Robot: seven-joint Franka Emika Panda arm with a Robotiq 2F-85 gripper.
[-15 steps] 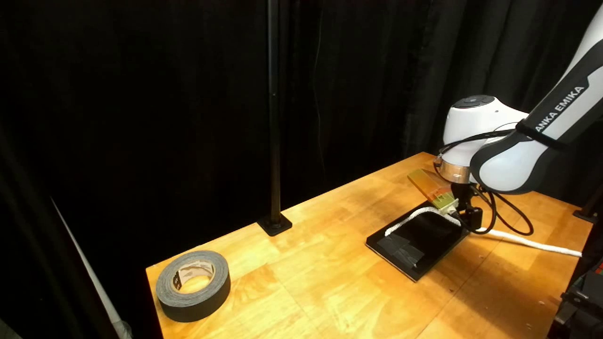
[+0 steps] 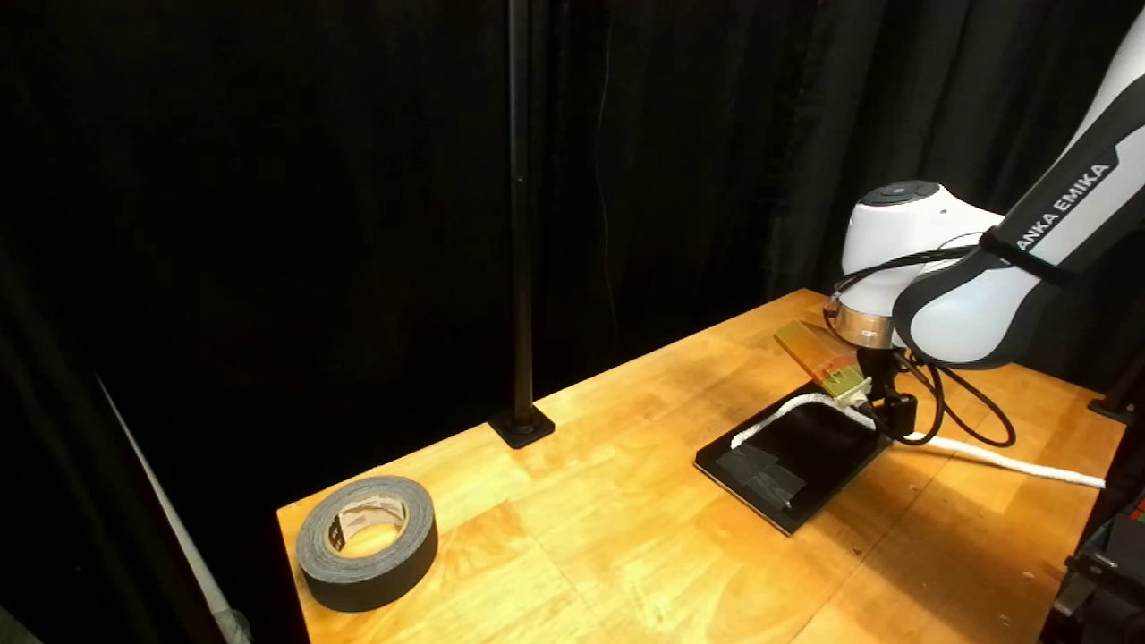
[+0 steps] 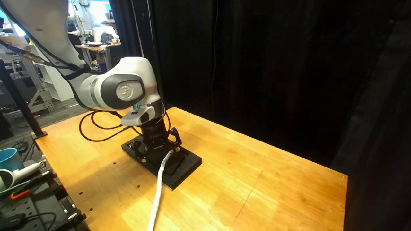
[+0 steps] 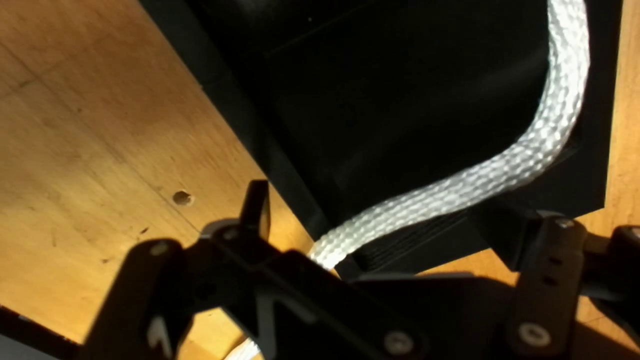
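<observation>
A white braided rope (image 4: 480, 180) lies across a black board (image 4: 390, 108), curving over it in the wrist view. One end of the rope rests on the board in exterior view 1; the other runs off over the table (image 2: 601, 515). My gripper is open, low over the board, its fingers (image 4: 256, 207) far apart. Between them passes the rope, not clamped. From exterior view 2 the gripper (image 3: 161, 154) points down at the board, with the rope (image 3: 158, 188) coming out toward the camera. Whether the fingertips touch the board I cannot tell.
A roll of grey tape (image 2: 381, 574) sits at the table's far left corner in exterior view 1. A black post with a square base (image 2: 522, 426) stands at the edge. Black cables (image 2: 971, 424) loop beside my wrist. Bare wood lies between board and tape.
</observation>
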